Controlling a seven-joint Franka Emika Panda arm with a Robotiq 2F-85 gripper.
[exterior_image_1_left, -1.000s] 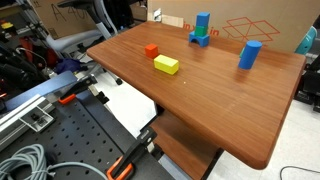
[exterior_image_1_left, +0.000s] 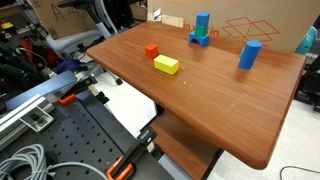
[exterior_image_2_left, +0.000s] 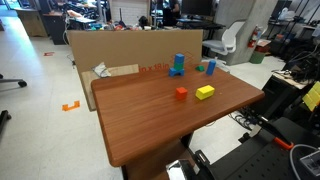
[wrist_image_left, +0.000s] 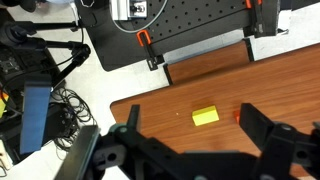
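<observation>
In the wrist view my gripper is open, its dark fingers wide apart at the lower edge with nothing held between them. Beyond the gap, the yellow block (wrist_image_left: 205, 116) lies on the table below, and part of a red block (wrist_image_left: 238, 117) shows to its right. Exterior view 1 has the red block (exterior_image_1_left: 151, 49) and yellow block (exterior_image_1_left: 166, 65) lying apart on the wooden table (exterior_image_1_left: 225, 100). A blue cylinder (exterior_image_1_left: 250, 54) stands upright near the far edge. Farther left, a blue and green stack (exterior_image_1_left: 201, 29) rests on a blue base. The gripper is not clearly visible in either exterior view.
A cardboard panel (exterior_image_2_left: 140, 47) stands along the table's back edge. White crumpled material (exterior_image_2_left: 102, 70) lies near that panel. Beside the table is a black perforated platform (exterior_image_1_left: 75, 135) with orange-and-black clamps. Much of the tabletop away from the blocks is bare.
</observation>
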